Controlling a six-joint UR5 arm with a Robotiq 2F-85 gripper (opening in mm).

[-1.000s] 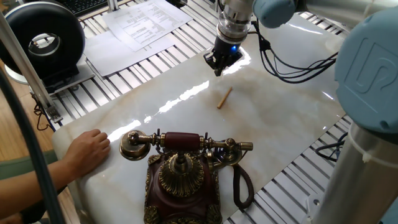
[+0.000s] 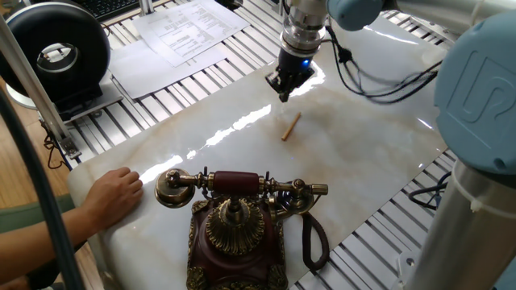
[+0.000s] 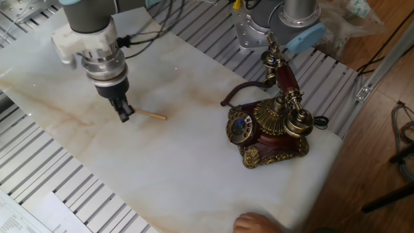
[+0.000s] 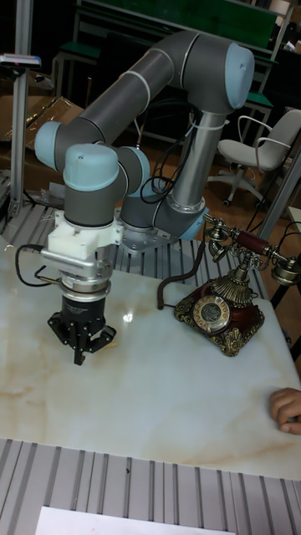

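A short thin wooden stick [image 2: 291, 126] lies on the pale marble-patterned board. My black gripper [image 2: 284, 95] points downward over the board, a little beyond the stick in exterior view 1. In exterior view 2 the gripper [image 3: 124, 118] appears right at one end of the stick [image 3: 150, 114], but whether they touch cannot be told. Exterior view 3 shows the gripper [image 4: 80, 357] from the front, with the stick mostly hidden behind it. How far apart its fingers stand is unclear, and nothing shows held between them.
An ornate dark red and brass telephone [image 2: 235, 229] stands on the board, its cord beside it. Close to it a person's hand [image 2: 115, 196] rests on the board's edge. Papers [image 2: 181, 36] lie on the slatted table. The board's middle is clear.
The gripper shifted slightly down in exterior view 1. The stick, telephone and hand have stayed put.
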